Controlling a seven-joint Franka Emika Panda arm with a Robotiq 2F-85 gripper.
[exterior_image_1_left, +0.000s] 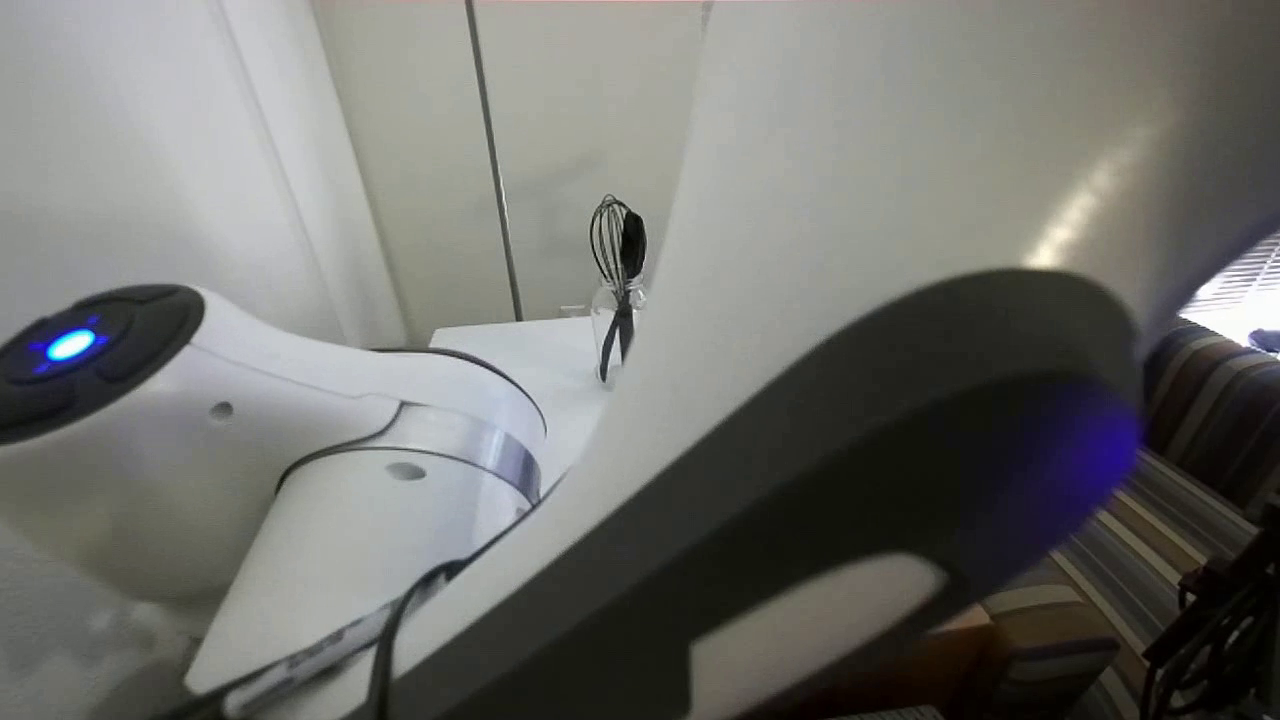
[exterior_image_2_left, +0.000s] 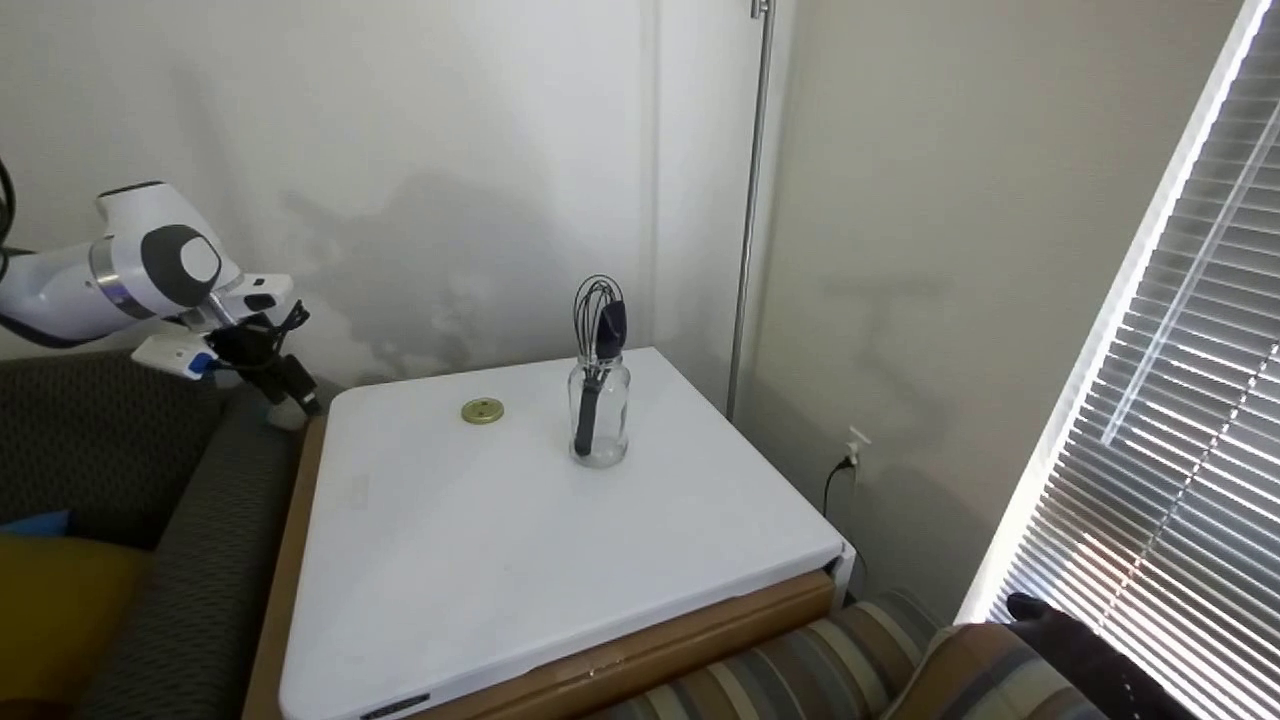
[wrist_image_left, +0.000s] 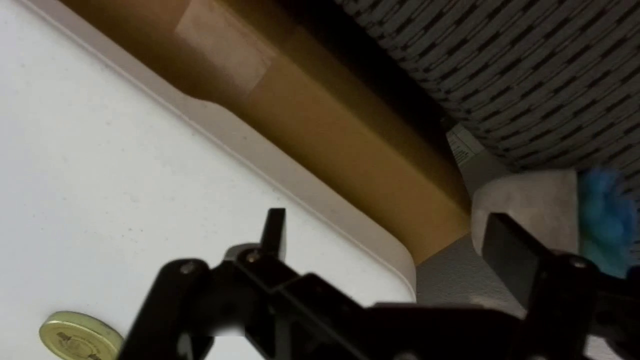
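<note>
My gripper stands open in the wrist view, its two fingers wide apart with nothing held between them. Its left finger is over the white tabletop, the right one beyond the table's corner. A gold lid lies flat on the table, well to one side of the gripper, which is at the table's left edge in exterior view 2. Toward the back of the table is a clear glass jar holding a black whisk and a dark-headed utensil. The arm hides the gripper in exterior view 1.
Cardboard runs below the table's edge, and a dark patterned sofa stands alongside. A pale rounded thing with a blurred blue part is falling near the right finger. Much of the front tabletop is bare. A wall stands behind.
</note>
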